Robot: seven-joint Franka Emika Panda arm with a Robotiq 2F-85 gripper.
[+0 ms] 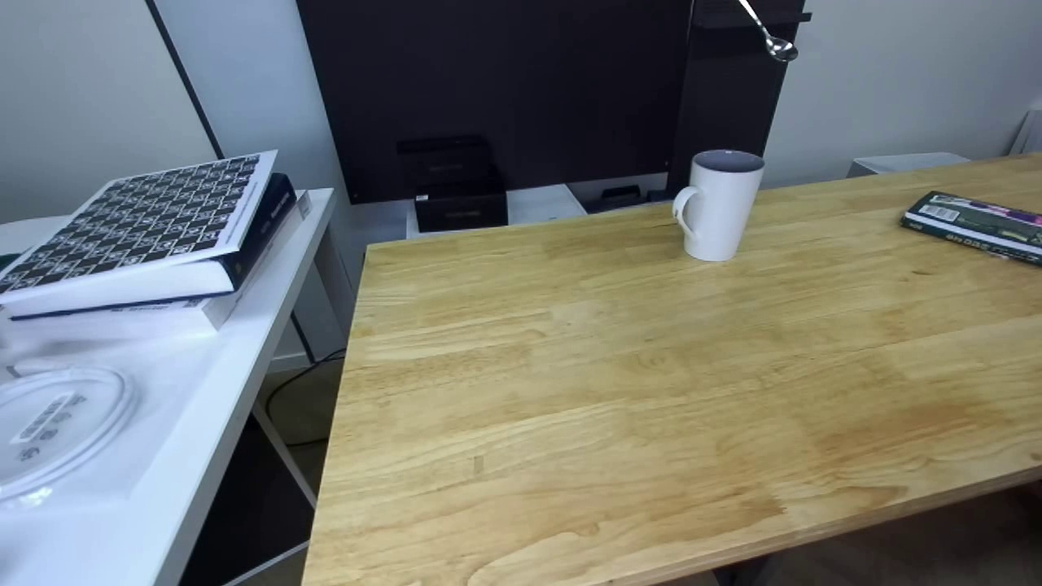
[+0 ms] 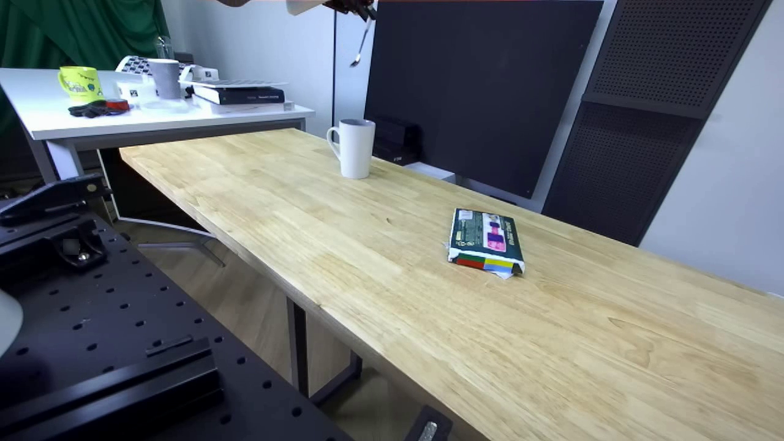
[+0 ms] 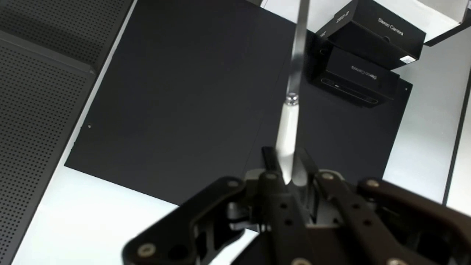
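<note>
A metal spoon with a white handle (image 3: 287,132) is clamped between the fingers of my gripper, which is shut on it. In exterior view 1 only the spoon's bowl end (image 1: 779,48) shows, high at the top edge above the mug. Exterior view 2 has the spoon (image 2: 361,45) hanging bowl down from my gripper (image 2: 365,12) at the top edge. A tall white mug (image 1: 720,210), grey inside, stands upright near the table's back edge. The spoon is well above the mug and apart from it. The bowl end lies outside the wrist view.
On the wooden table (image 1: 586,391) a dark green box (image 2: 485,241) lies right of the mug. A white side table (image 2: 44,95) holds books (image 2: 239,95), a yellow-green mug (image 2: 81,84) and a grey cup (image 2: 165,78). The table's front and left areas are clear.
</note>
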